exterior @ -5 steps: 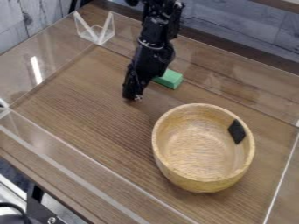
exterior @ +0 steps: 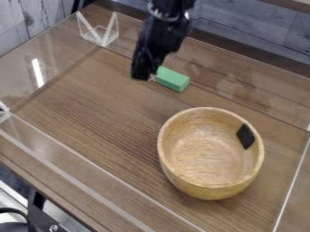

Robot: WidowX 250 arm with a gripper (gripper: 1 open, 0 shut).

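Observation:
My gripper (exterior: 150,63) is blurred, raised over the upper middle of the wooden table (exterior: 79,113), left of and above a green block (exterior: 173,81). Whether its fingers are open or shut cannot be made out, and I see nothing clearly held. A large tan bowl (exterior: 206,177) with a dark patch on its right rim fills the lower right.
Clear plastic or wire pieces are at the upper left (exterior: 97,27) and left edge. The left and middle of the table are bare. A dark cable lies at the bottom left corner.
My gripper has moved up and away from the middle of the table, blurring as it moves, and more of the green block shows. The bowl is unchanged.

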